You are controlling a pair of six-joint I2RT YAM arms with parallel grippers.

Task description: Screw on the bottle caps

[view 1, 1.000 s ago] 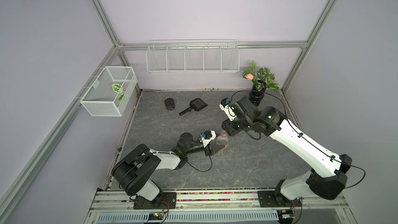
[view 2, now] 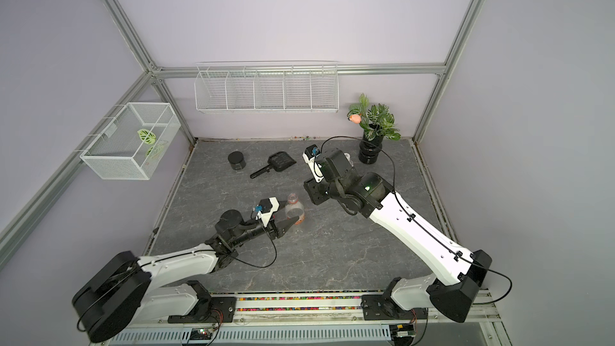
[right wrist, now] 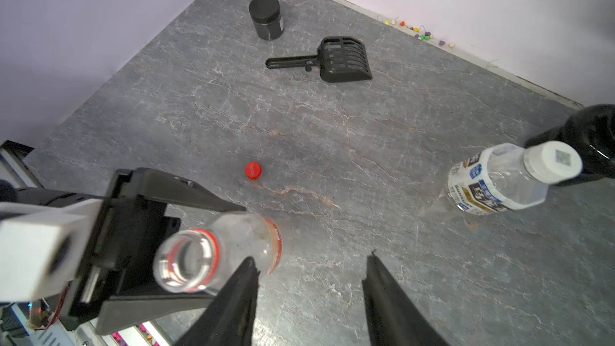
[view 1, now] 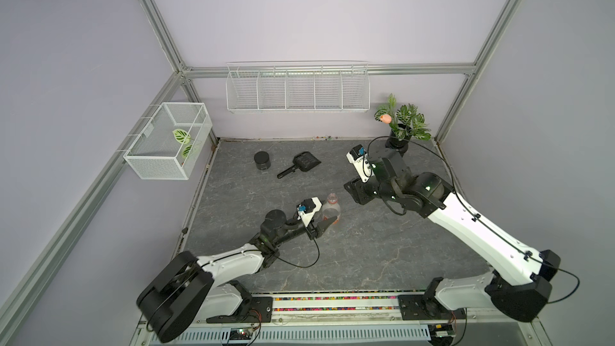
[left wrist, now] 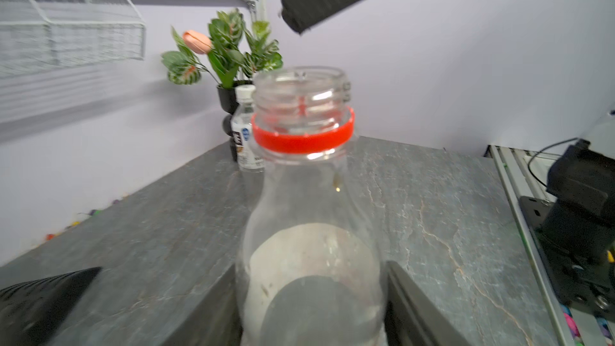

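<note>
An uncapped clear bottle point(left wrist: 310, 250) with a red neck ring stands between the fingers of my left gripper point(view 1: 323, 221), low over the table's left-middle; the left wrist view is too blurred at the fingers to show whether they grip it. A red cap point(right wrist: 253, 170) lies flat on the table behind that bottle. My right gripper hangs above and right of the bottle, its fingers apart with nothing between them. A second bottle point(right wrist: 487, 182), white-capped, stands at the right back.
A black jar point(view 1: 262, 160) and a black scoop point(view 1: 306, 161) lie toward the back. A potted plant point(view 1: 402, 121) is at the back right. Wire baskets point(view 2: 266, 89) hang on the walls. Grey table point(view 1: 384, 256) is clear at the front right.
My left gripper and the bottle between its fingers have moved left and slightly back. The right arm shifted slightly right since a second ago.
</note>
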